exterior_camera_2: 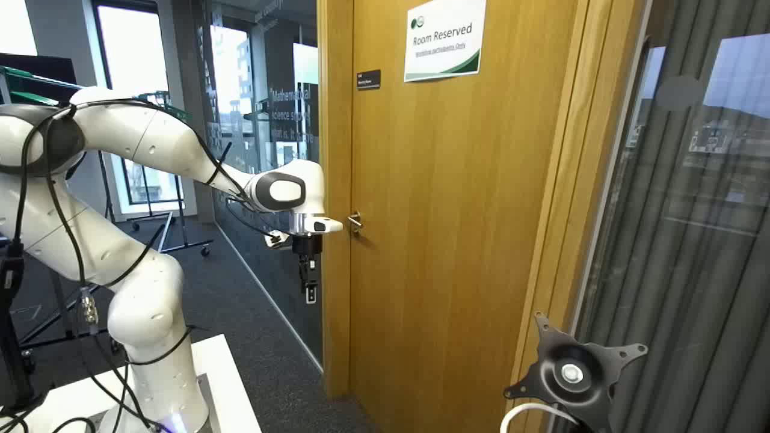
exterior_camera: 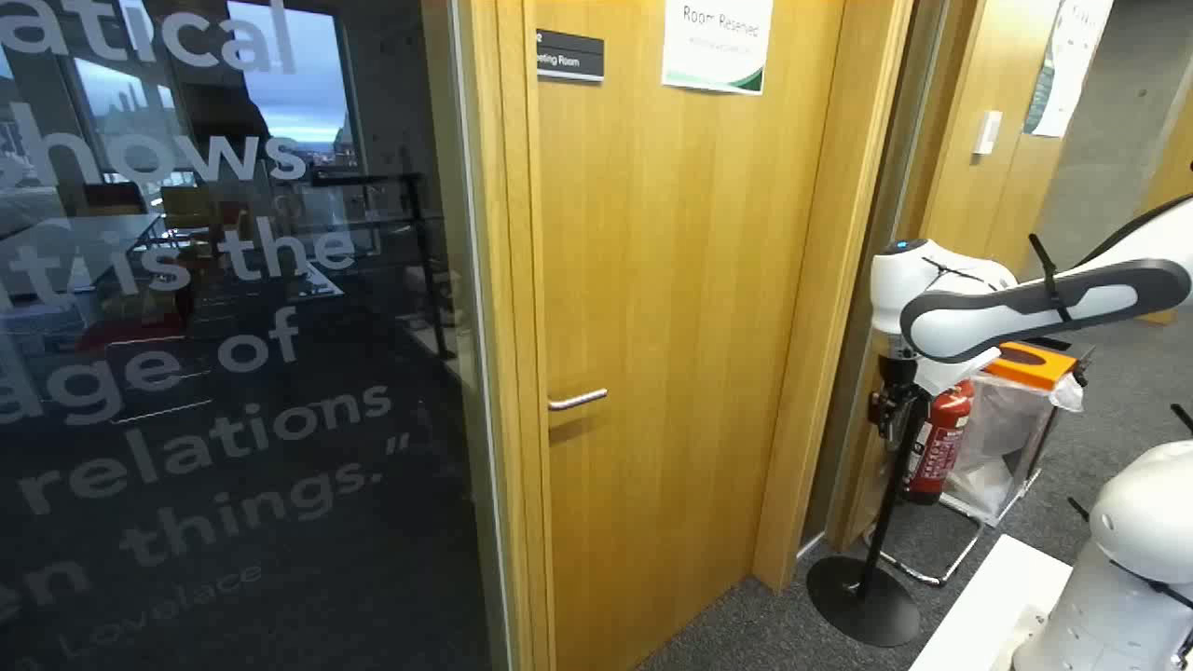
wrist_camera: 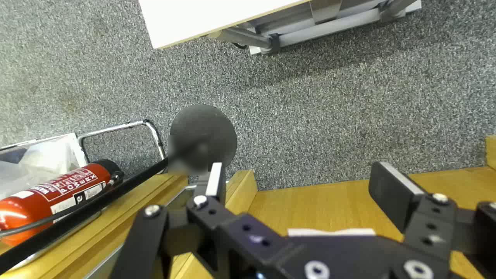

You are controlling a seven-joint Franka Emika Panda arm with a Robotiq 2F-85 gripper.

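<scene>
A closed wooden door [exterior_camera: 671, 257] with a silver lever handle [exterior_camera: 578, 399] fills the middle of both exterior views. My gripper points down at the floor, its fingers wide apart and nothing between them. In exterior view 2 the gripper [exterior_camera_2: 310, 292] hangs below the white wrist, overlapping the left side of the door frame in the picture; the handle [exterior_camera_2: 354, 221] appears up and to its right. Exterior view 1 shows the gripper [exterior_camera: 884, 425] well to the right of the handle. The handle is out of sight in the wrist view.
A thin black stand on a round base [exterior_camera: 863, 602] rises close to the gripper. Behind it are a red fire extinguisher [exterior_camera: 939, 442] and a bin with an orange lid [exterior_camera: 1031, 364]. My base stands on a white table [exterior_camera_2: 224, 375]. Grey carpet [wrist_camera: 325, 116] lies clear before the door.
</scene>
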